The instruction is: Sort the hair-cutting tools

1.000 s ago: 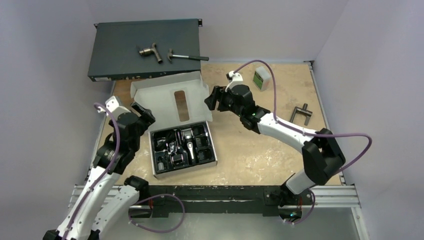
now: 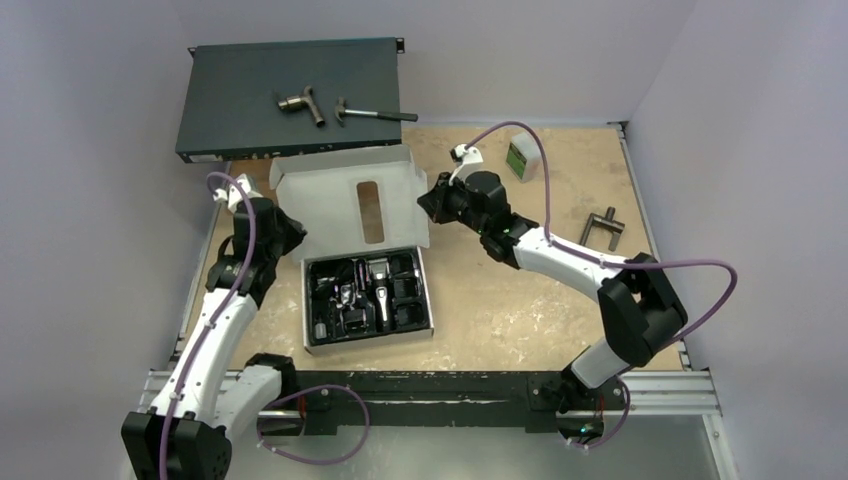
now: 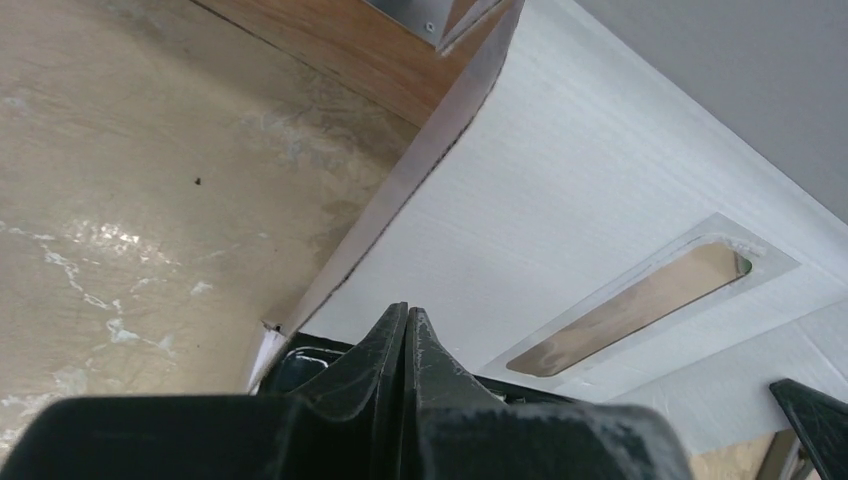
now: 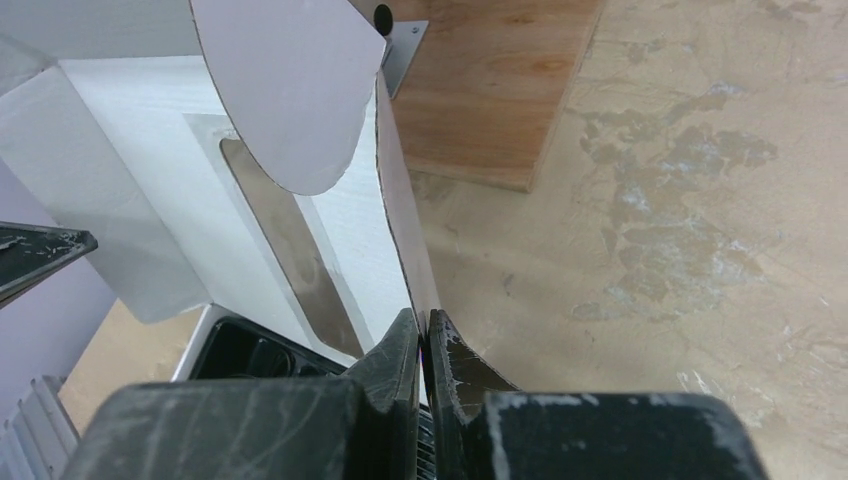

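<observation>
The white box stands at the left of the table, its lid swung back. Black compartments inside hold silver and black hair cutting tools. At the lid's lower left edge is my left gripper, shut; in the left wrist view its fingertips meet in front of the white cardboard, with nothing showing between them. My right gripper is at the lid's right edge. In the right wrist view, the lid's thin side flap runs down between its closed fingertips.
A dark metal case at the back left carries a hammer and a metal pipe-like tool. To the right are a white-green carton and a metal fork-shaped piece. The table's front right is bare.
The lid has shifted slightly to the right. My right gripper has closed at its edge and moved slightly left. My left gripper, open a second ago, is closed and has moved lower. Its fingers missed the lid's left edge and came together with nothing between them.
</observation>
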